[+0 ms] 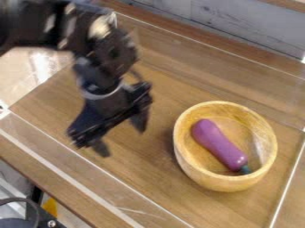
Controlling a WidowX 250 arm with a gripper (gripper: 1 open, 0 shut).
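My gripper [112,123] is a blurred dark shape in the left half of the view, low over the bare wood and apart from the bowl, its fingers spread open. A light wooden bowl [248,171] sits at the right, holding a purple object with a dark green end, like a toy eggplant [215,141], lying along it. No object shows clearly between the blurred fingers.
The wooden counter [167,76] is clear behind and in front of the bowl. A pale wall [238,22] runs along the back. At the lower left is the counter's edge with a dark cable or fitting beyond it.
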